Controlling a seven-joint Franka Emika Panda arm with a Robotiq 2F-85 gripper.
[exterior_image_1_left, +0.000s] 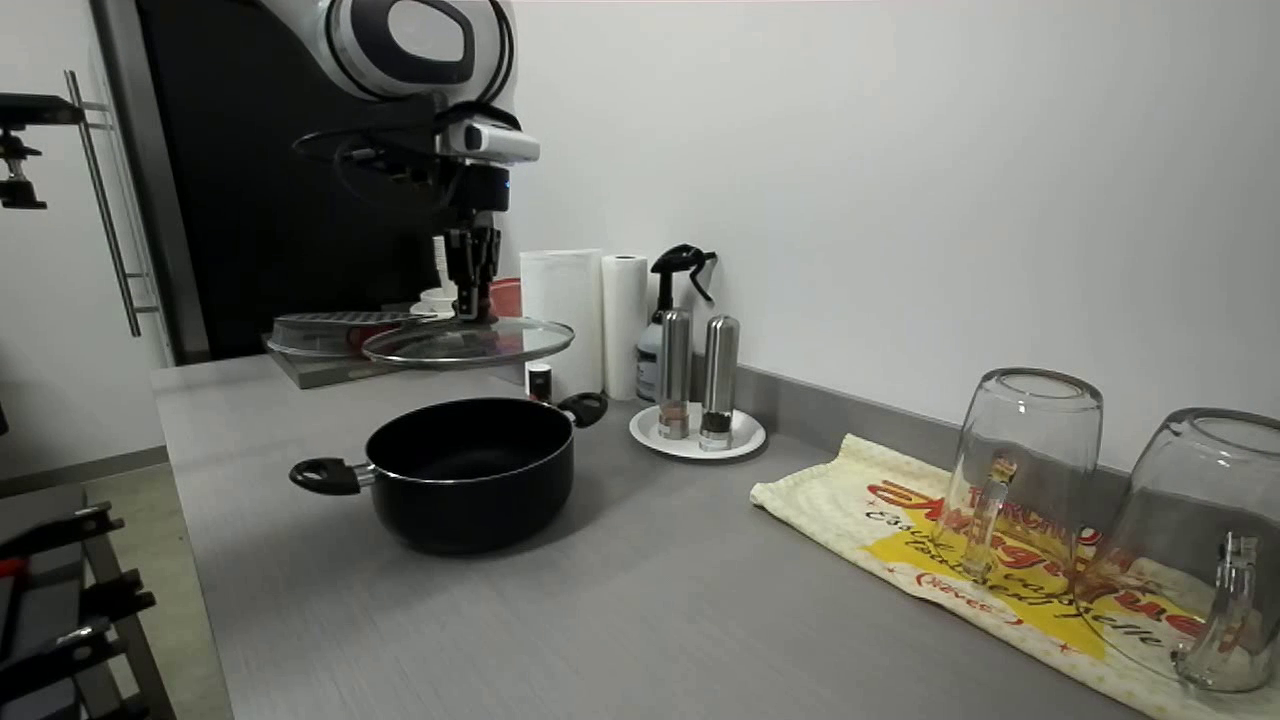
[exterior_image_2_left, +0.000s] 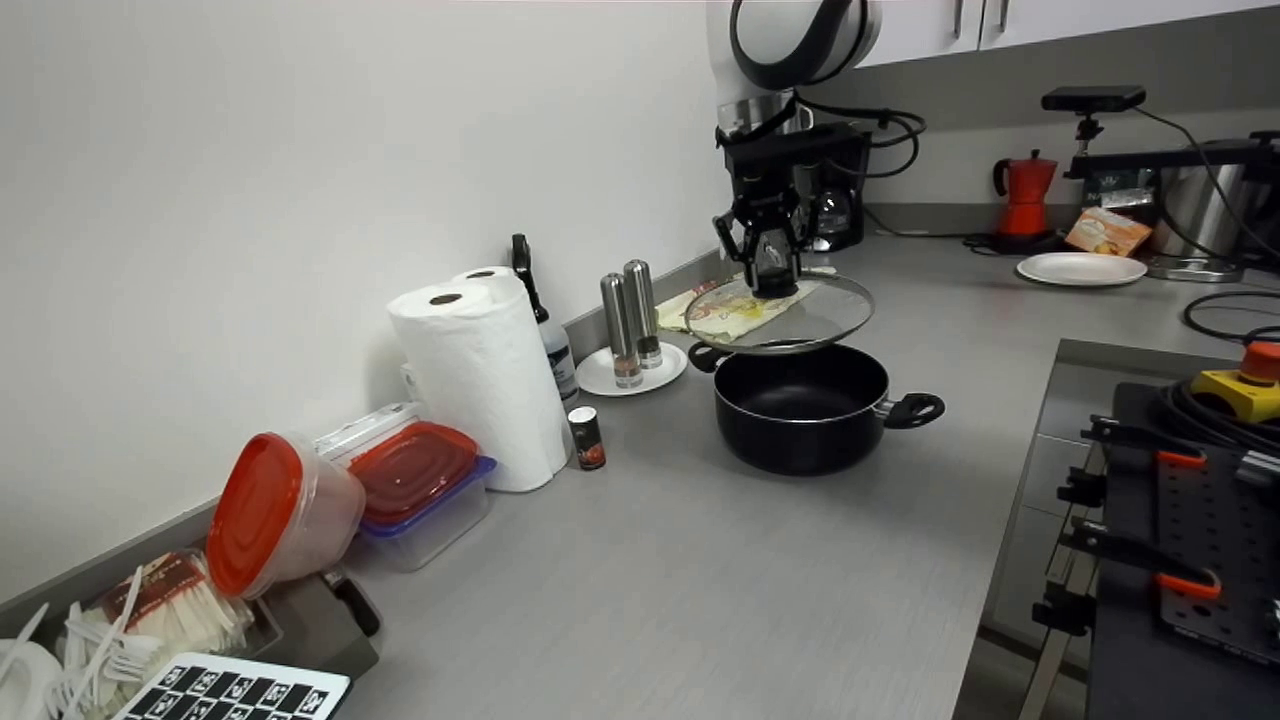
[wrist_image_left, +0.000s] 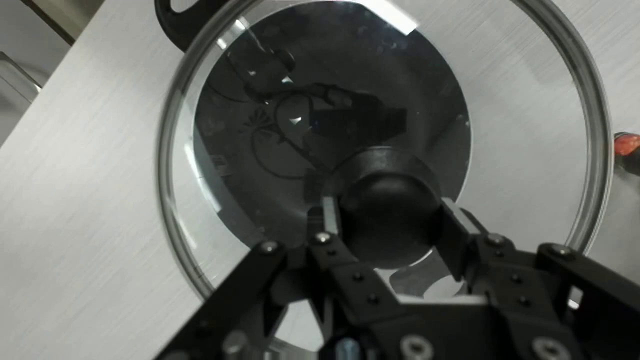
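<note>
My gripper (exterior_image_1_left: 476, 314) is shut on the dark knob (wrist_image_left: 388, 216) of a round glass lid (exterior_image_1_left: 528, 341) with a metal rim. The lid hangs level in the air, apart from the black pot (exterior_image_1_left: 474, 492) that stands uncovered on the counter. In exterior view 1 it shows above and behind the pot's opening. From exterior view 2 the lid (exterior_image_2_left: 828, 314) overlaps the far part of the pot (exterior_image_2_left: 798, 420). Looking down in the wrist view, the pot's dark inside (wrist_image_left: 336, 78) shows through the glass, off-centre toward the top.
A white plate (exterior_image_1_left: 644, 422) with two steel mills stands by the wall, near a spray bottle and paper rolls (exterior_image_1_left: 561, 314). A small dark jar (exterior_image_2_left: 587, 439) is close by. Glass mugs (exterior_image_1_left: 1020, 480) rest upside down on a cloth. The counter's front is clear.
</note>
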